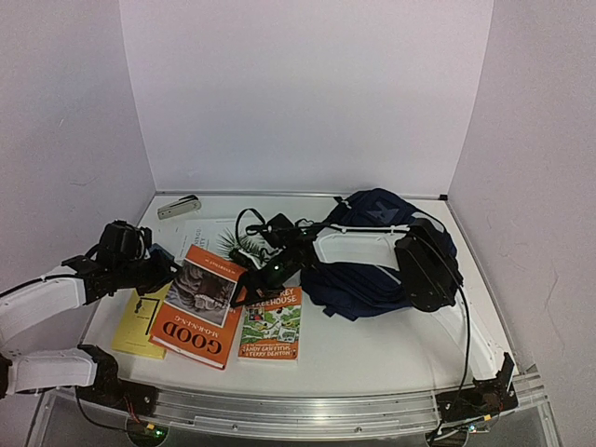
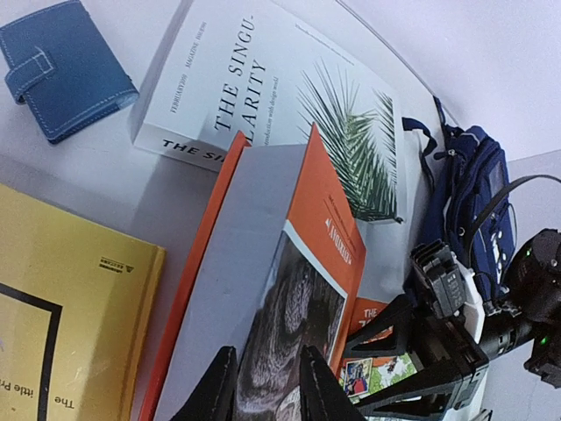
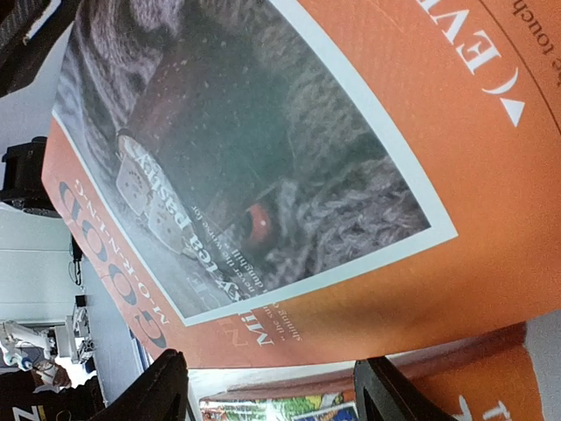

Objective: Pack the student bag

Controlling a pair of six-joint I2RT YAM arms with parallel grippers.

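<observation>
A thick orange-covered book [image 1: 197,315] lies slanted, its left side facing up toward the left wrist camera. In the left wrist view its pale page side [image 2: 230,237] and cover photo show below my left gripper, whose fingertips are apart. By the book's right edge, my right gripper [image 1: 238,278] has its fingers spread. The right wrist view has the orange cover [image 3: 491,237] filling the space beyond them. Partly beneath lies the Treehouse book [image 1: 271,337]. At the right is the dark blue bag [image 1: 363,289], partly hidden by the right arm.
A yellow book [image 1: 138,331] lies at the left, and a white book with a palm picture [image 2: 289,88] behind. Near them are a blue wallet [image 2: 70,74] and a stapler [image 1: 179,207]. Bare table shows at the front right.
</observation>
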